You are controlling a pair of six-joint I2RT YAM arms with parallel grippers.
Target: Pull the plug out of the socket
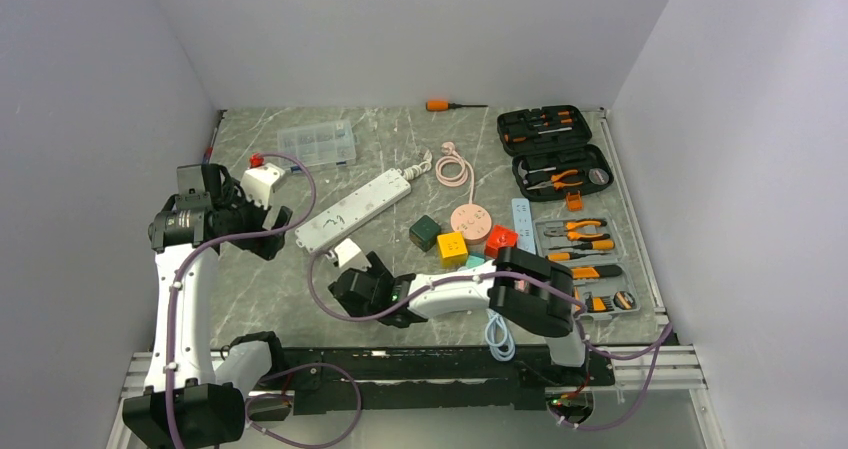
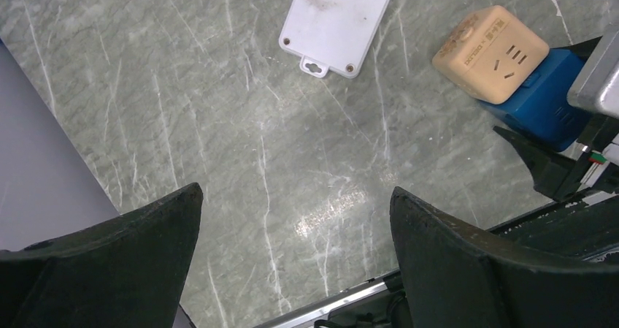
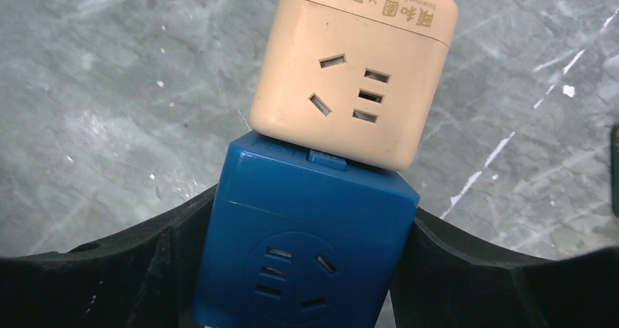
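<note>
In the right wrist view, a blue cube socket (image 3: 306, 248) lies between the fingers of my right gripper. Both fingers stand close against its sides; how firmly they press is not clear. A peach cube (image 3: 350, 79) with slots touches the blue one's far side, a small blue tab showing at the seam. They sit at a slight angle to each other, and any prongs between them are hidden. From the left wrist view, the peach cube (image 2: 493, 54) and blue cube (image 2: 551, 101) appear at right, on the table. My left gripper is open over bare table.
A white power strip (image 1: 352, 212) lies just beyond the right gripper. Green (image 1: 425, 232), yellow (image 1: 452, 250) and red (image 1: 500, 240) cubes stand to its right, with tool cases (image 1: 560, 174) further off. Purple cables loop along both arms. Table between the arms is mostly clear.
</note>
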